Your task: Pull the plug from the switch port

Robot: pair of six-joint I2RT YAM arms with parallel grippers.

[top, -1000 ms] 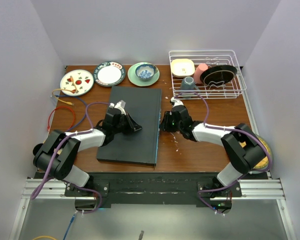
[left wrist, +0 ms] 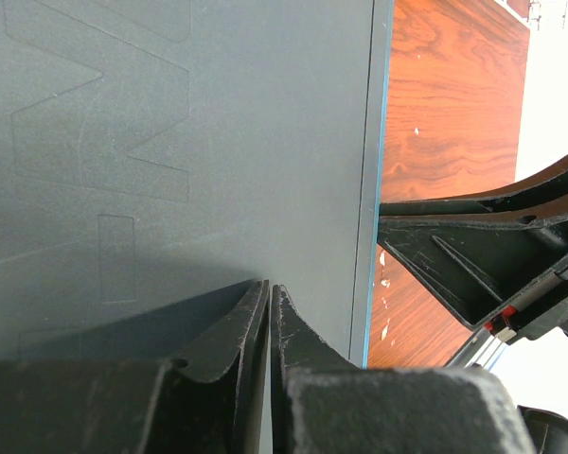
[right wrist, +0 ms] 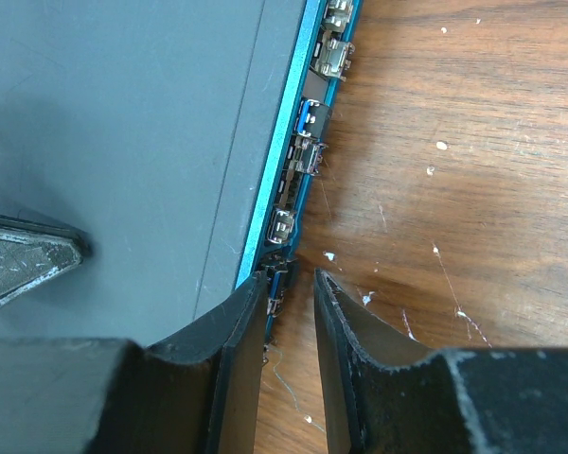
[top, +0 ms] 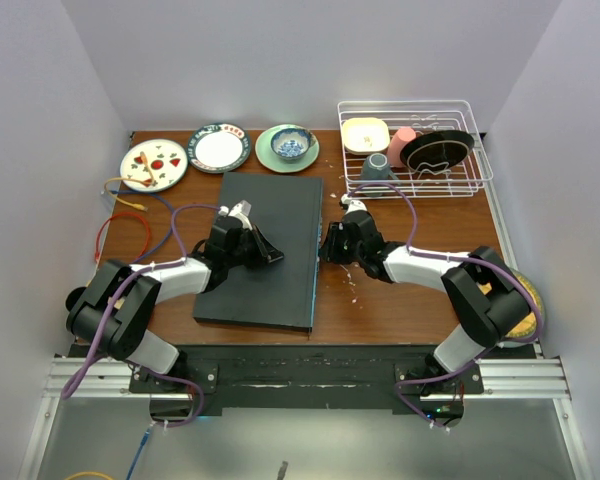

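Note:
The switch (top: 255, 300), a flat dark-grey box, lies on the wooden table, with a row of metal ports (right wrist: 308, 154) along its right side. My left gripper rests over the switch's top, its fingertips shut together; nothing shows between them. My right gripper is at the port edge, fingers slightly apart, one either side of a small dark piece (right wrist: 278, 274) at the lowest visible ports. Whether that piece is a plug, and whether the fingers grip it, I cannot tell.
Plates (top: 218, 150) and a green plate with a bowl (top: 291, 143) stand at the back. A white dish rack (top: 460, 185) is at back right. Loose cables (top: 130, 218) lie at left. Bare table (top: 420, 220) lies right of the switch.

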